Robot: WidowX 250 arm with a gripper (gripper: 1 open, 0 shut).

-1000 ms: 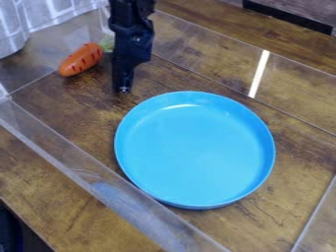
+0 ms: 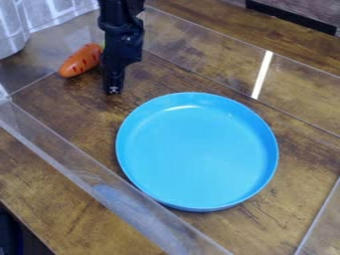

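Note:
My black gripper (image 2: 114,80) hangs low over the wooden table at the upper left, its fingertips down near the surface and shut, with nothing visible between them. An orange carrot (image 2: 80,61) lies just left of the gripper, its green top partly hidden behind it. A large blue plate (image 2: 196,149) sits in the lower middle, below and right of the gripper.
Clear plastic walls (image 2: 93,189) run along the left and lower edges. A white crumpled object (image 2: 19,22) is at the top left. The wooden surface (image 2: 240,55) right of the gripper is clear.
My gripper has shifted slightly to the left, toward the carrot. The carrot and plate look unmoved.

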